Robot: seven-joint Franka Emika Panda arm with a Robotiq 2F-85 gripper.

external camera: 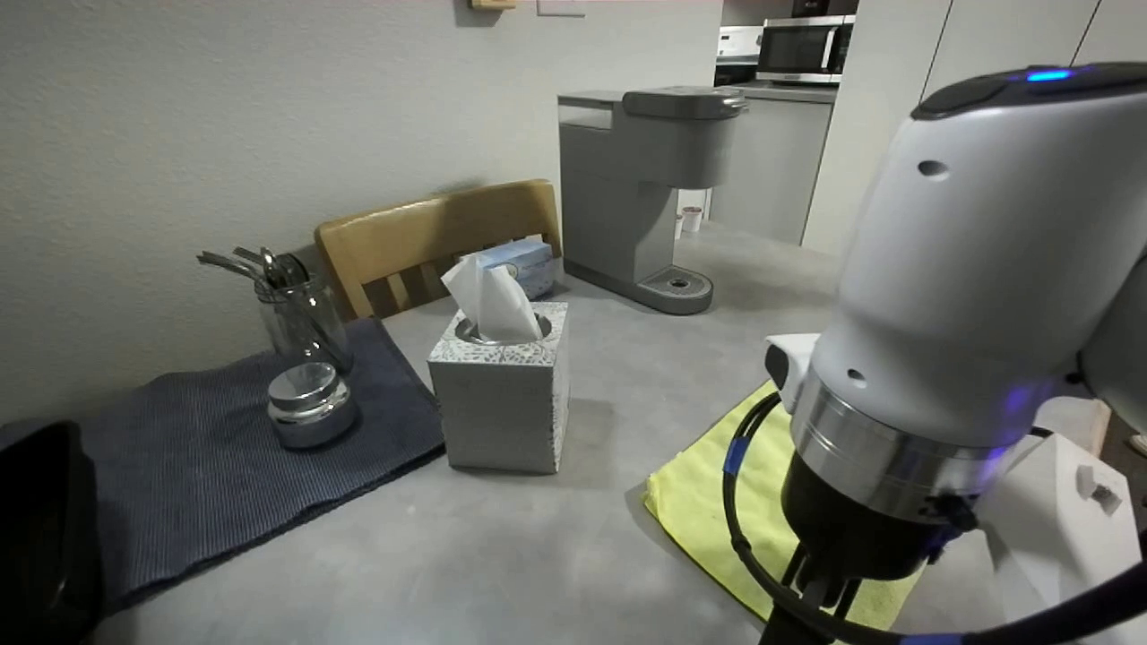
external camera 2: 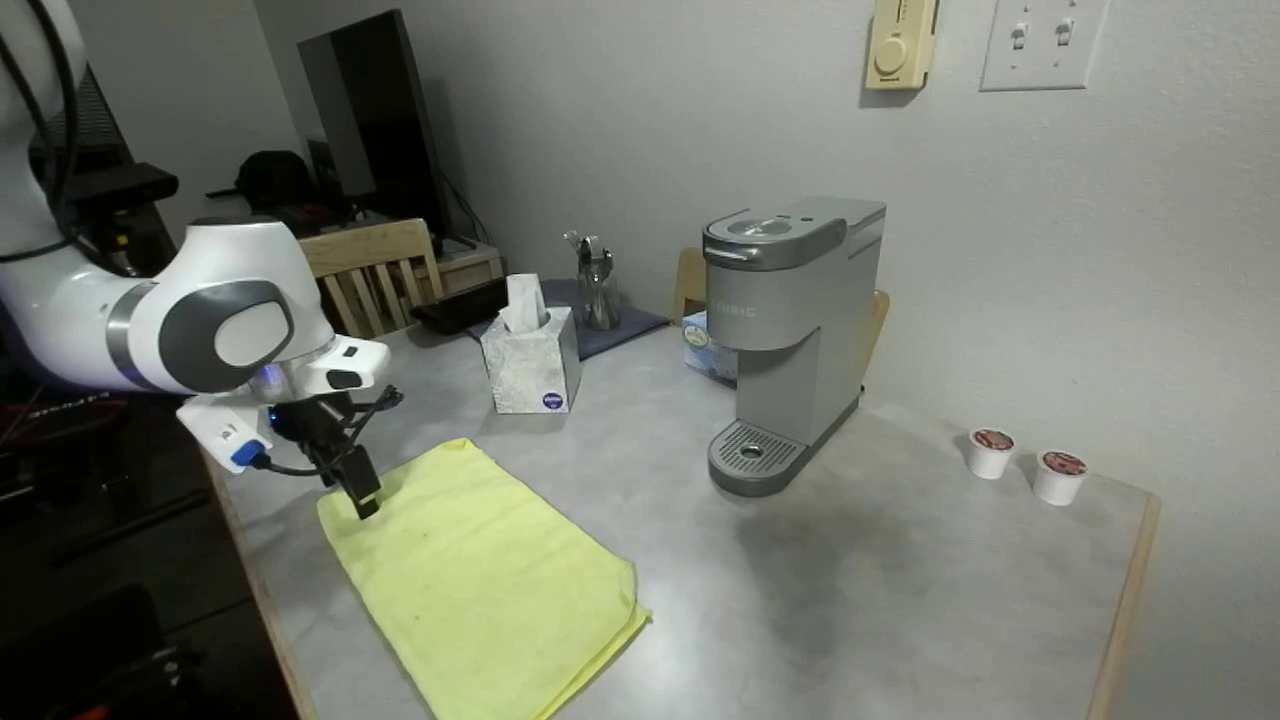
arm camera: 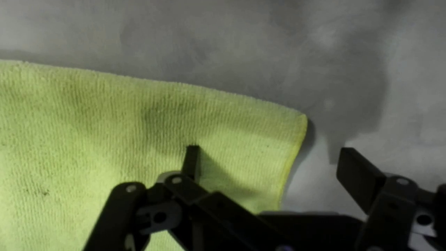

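Observation:
A yellow cloth (external camera 2: 480, 582) lies flat on the grey table, one corner (arm camera: 288, 129) showing in the wrist view. My gripper is open around the cloth's short edge. One black finger (arm camera: 192, 161) stands over the cloth, and the other finger (arm camera: 359, 175) is over bare table beyond the edge. Between them the cloth looks flat and ungripped. In exterior view 2 the black fingers (external camera 2: 363, 494) are low at the cloth's left end; whether they touch it I cannot tell. In exterior view 1 the fingertips fall below the frame.
A tissue box (external camera: 500, 414) stands beyond the cloth, and a grey coffee maker (external camera 2: 792, 348) farther right. Two white pods (external camera 2: 990, 454) sit near the right edge. A blue mat (external camera: 215, 451) holds a utensil jar (external camera: 301, 317) and a lidded jar (external camera: 312, 408). The table between the cloth and the coffee maker is clear.

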